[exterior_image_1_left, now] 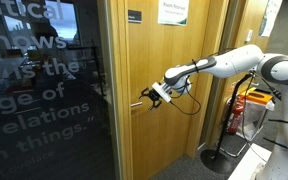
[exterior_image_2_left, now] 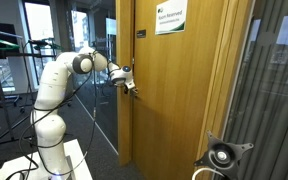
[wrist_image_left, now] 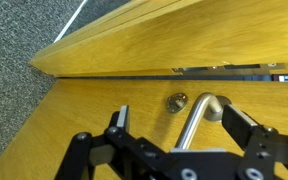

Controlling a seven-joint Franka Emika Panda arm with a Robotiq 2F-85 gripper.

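Note:
A wooden door [exterior_image_1_left: 162,60] fills the middle of exterior view 1 and appears shut in its frame. Its silver lever handle [exterior_image_1_left: 137,103] sits at the left edge; in the wrist view the handle [wrist_image_left: 192,122] runs lengthwise into the space between my fingers. My gripper is open, with one finger [wrist_image_left: 122,118] on each side of the lever and a visible gap to it. Exterior view 1 puts the gripper [exterior_image_1_left: 152,97] just right of the handle, in front of the door. Whether anything touches cannot be told.
A round metal lock [wrist_image_left: 177,102] lies close to the handle. The raised wooden door frame [wrist_image_left: 154,45] borders the door. A black stand [exterior_image_1_left: 219,158] occupies the floor at right, near the arm's base. A grey bracket-like object [exterior_image_2_left: 224,155] appears in exterior view 2.

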